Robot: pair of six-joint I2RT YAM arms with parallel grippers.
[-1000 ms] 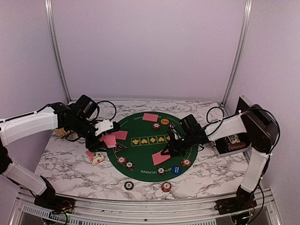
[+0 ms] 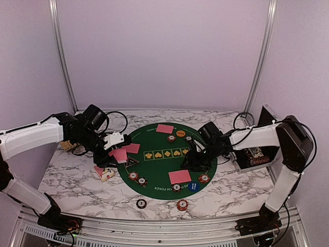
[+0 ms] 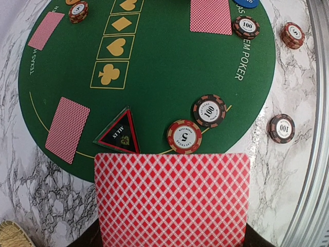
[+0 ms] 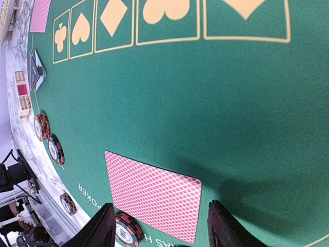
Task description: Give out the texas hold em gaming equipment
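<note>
My left gripper is shut on a red-patterned deck of cards (image 3: 172, 195), held over the left edge of the green poker mat (image 2: 154, 135). A red-backed card (image 4: 157, 198) lies flat on the mat's near side, close to the blue chip (image 2: 194, 186). Just above that card's far right side is my right gripper, its fingers apart and empty. Other cards lie face down at the mat's left (image 3: 68, 130) and far side (image 2: 165, 128).
Beside the left card stands a triangular ALL IN marker (image 3: 120, 133). Chips sit around the mat, among them a red one (image 3: 184, 137) and a black one (image 3: 281, 128) off the near edge. An open case (image 2: 254, 157) stands at right, a card box (image 2: 105, 174) at left.
The near card has turned straighter and shifted slightly right, and it is out of the right gripper's fingers. That gripper has moved a little to the right. The left arm is still.
</note>
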